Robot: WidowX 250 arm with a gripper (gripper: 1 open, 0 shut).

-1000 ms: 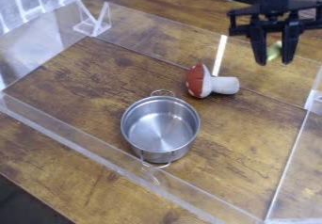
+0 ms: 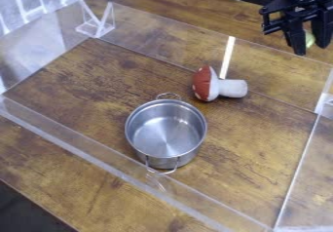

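Note:
My black gripper (image 2: 297, 37) is at the top right, raised over the back of the enclosure and shut on a pale green object (image 2: 310, 39), mostly hidden by the fingers. A steel pot (image 2: 166, 138) with two handles stands left of centre in the lower half. A red and white mushroom-like toy (image 2: 221, 86) lies on its side behind the pot, to its right, in front of a thin white upright strip (image 2: 228, 56).
Clear acrylic walls (image 2: 130, 187) enclose the wooden table (image 2: 92, 90), with a small clear bracket (image 2: 96, 21) at the back left. The table's left part and the area right of the pot are clear.
My gripper has moved up and to the right with the green object in it. The pot and the toy have not moved.

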